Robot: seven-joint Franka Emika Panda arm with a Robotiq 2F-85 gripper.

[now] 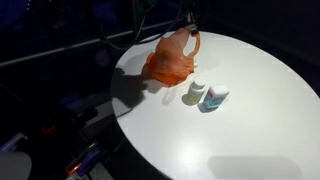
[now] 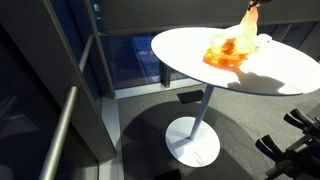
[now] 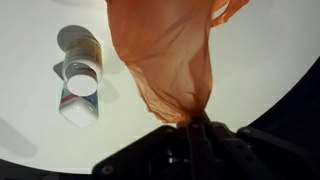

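A thin orange plastic bag (image 1: 171, 64) rests on the round white table, its upper part drawn up to my gripper (image 1: 191, 24). In the wrist view the bag (image 3: 165, 50) narrows to a gathered end at the gripper, which is shut on it. Exterior view 2 shows the bag (image 2: 232, 45) stretched upward, its wide lower part low over the tabletop. Whatever is inside the bag cannot be made out.
Two small white bottles, one with a yellowish label (image 1: 193, 93) and one with a blue-red label (image 1: 215, 97), stand close together near the bag. The white table (image 1: 260, 130) is clear toward the front and right.
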